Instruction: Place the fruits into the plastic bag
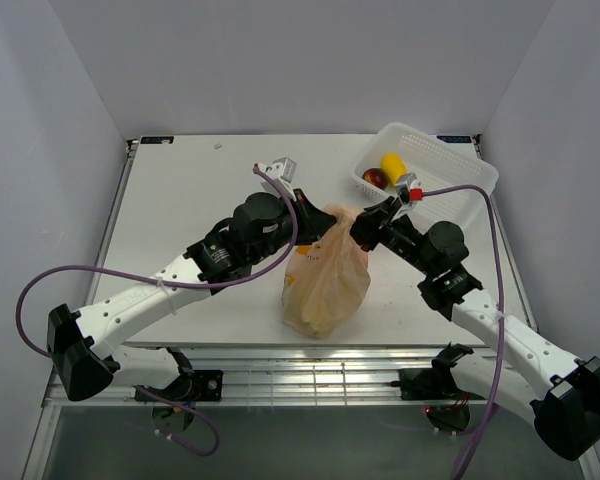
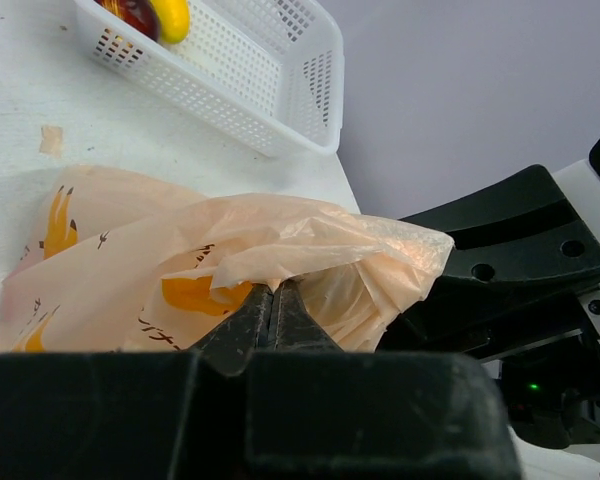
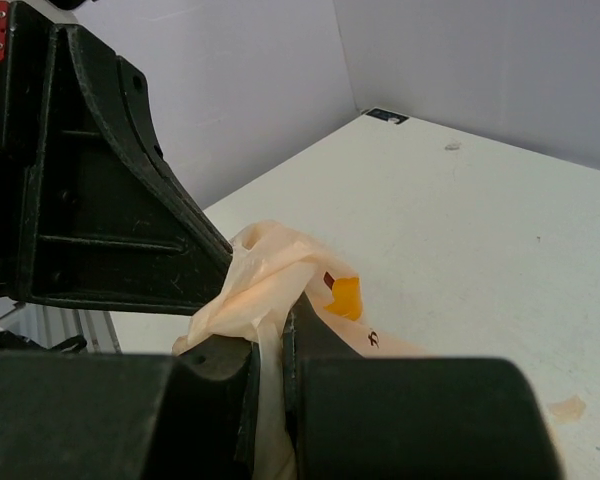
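Note:
A peach-coloured plastic bag [image 1: 325,280] with orange print hangs between my two grippers, a yellow shape showing through its bottom. My left gripper [image 1: 328,222] is shut at the bag's top; in the left wrist view its fingertips [image 2: 265,325] meet at the film, and whether any is between them is hard to tell. My right gripper [image 1: 362,230] is shut on the bunched bag, which runs down between its fingers in the right wrist view. A red-brown fruit [image 1: 375,178] and a yellow fruit [image 1: 393,166] lie in the white basket [image 1: 458,165] at the back right.
The white table [image 1: 180,170] is clear at the left, apart from small scraps. Grey walls stand at the back and sides, and a metal rail runs along the front edge.

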